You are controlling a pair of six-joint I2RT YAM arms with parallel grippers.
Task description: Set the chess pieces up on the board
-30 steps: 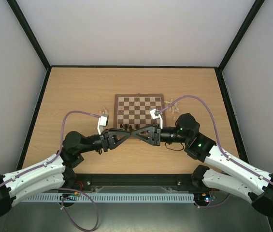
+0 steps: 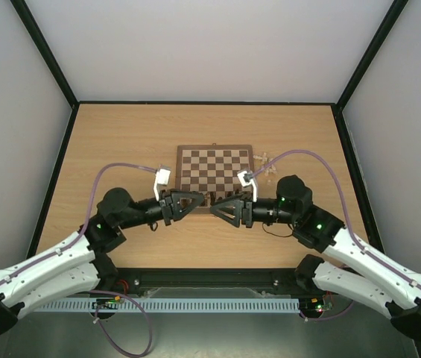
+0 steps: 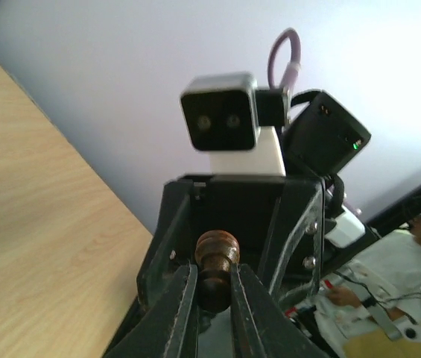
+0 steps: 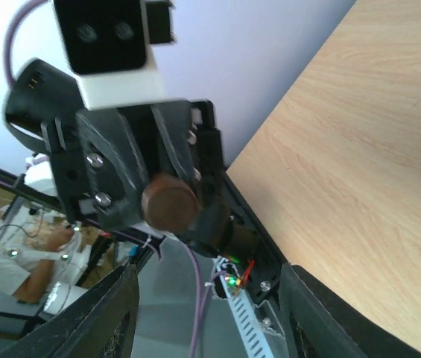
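Observation:
A dark brown chess piece point(image 3: 216, 257) is pinched between the fingertips of my left gripper point(image 2: 204, 197), held up in the air. In the right wrist view the round end of that piece point(image 4: 170, 203) faces my right gripper, whose fingers stand apart with nothing between them. The two grippers face each other in the top view, a small gap between their tips. Beyond them lies the chessboard point(image 2: 214, 167), its near edge partly covered by the grippers. Dark pieces on its near rows are mostly hidden.
Pale pieces point(image 2: 267, 162) lie loose on the table to the right of the board. Wide areas of bare wooden table point(image 2: 121, 127) extend behind and to the left. Each arm is close to the other at the middle.
My right gripper has drawn back to the right, leaving a gap where the tips had met. Its fingers now stand apart. The left gripper has shifted slightly to the right and turned a little.

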